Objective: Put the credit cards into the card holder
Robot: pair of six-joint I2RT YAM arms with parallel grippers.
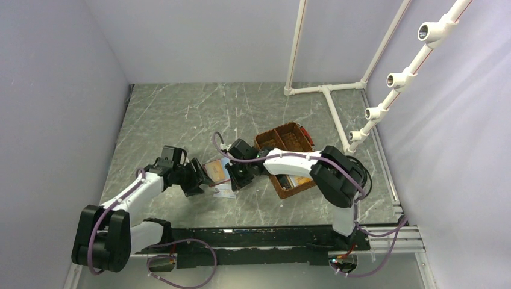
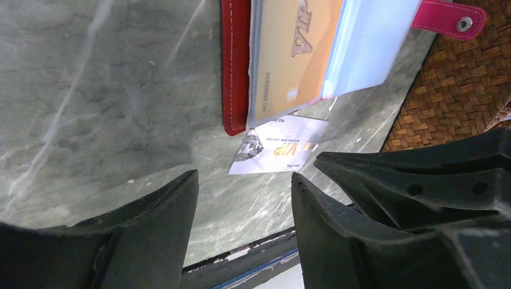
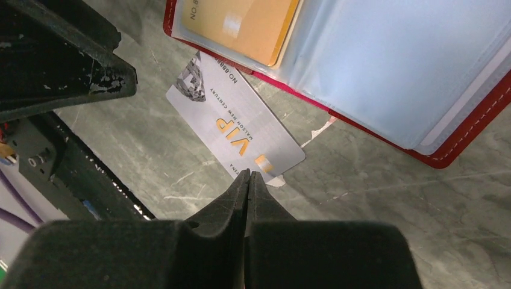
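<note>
A silver VIP card (image 3: 232, 120) lies flat on the marble table, one end tucked against the edge of the open red card holder (image 1: 207, 164). A gold VIP card (image 2: 295, 57) sits in the holder's clear left sleeve; the light-blue sleeve (image 3: 385, 66) beside it looks empty. My left gripper is part open to the left of the silver card, nothing between its fingers. My right gripper is shut with its tips at the silver card's near edge; nothing shows between them. Whether they touch the card cannot be told.
A brown woven basket (image 1: 282, 194) with compartments stands right of the holder, partly under the right arm. Both grippers are close together over the front of the holder. The table's back (image 1: 199, 108) is clear.
</note>
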